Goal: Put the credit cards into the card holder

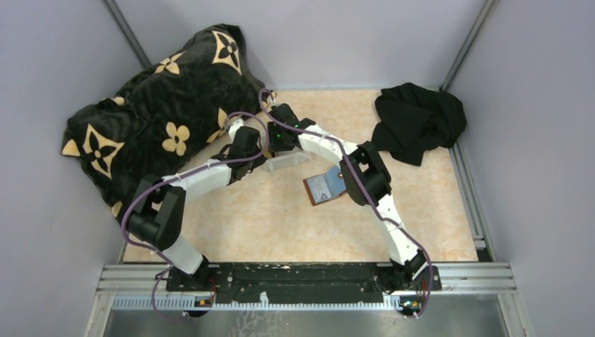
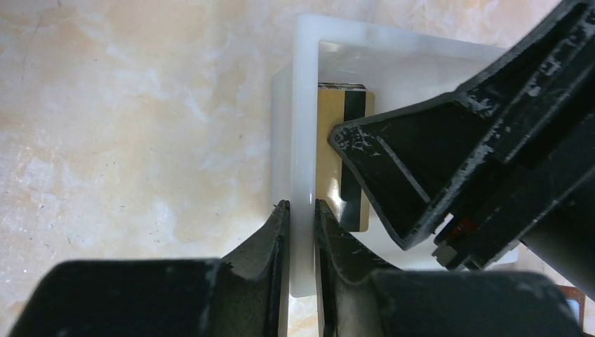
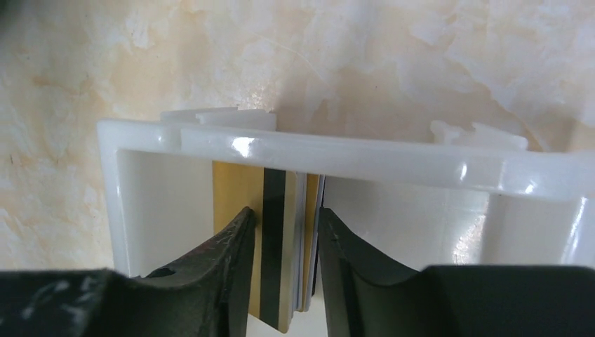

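Gold bank cards with a black stripe [image 3: 237,186] stand on edge as a stack inside a white open-topped box [image 3: 337,152], at its left end in the right wrist view. The right gripper reaches into the box with a fingertip on either side of the stack; whether both press on it is unclear. My left gripper is shut on the box's end wall. In the left wrist view the stack [image 2: 328,165] is partly covered by the right gripper's fingers [image 2: 403,165]. An open brown card holder [image 1: 320,188] with blue inside lies right of the box.
A dark patterned cushion [image 1: 151,119] fills the back left, close behind the left arm. Black cloth [image 1: 417,119] is heaped at the back right. The front of the table [image 1: 273,225] is bare.
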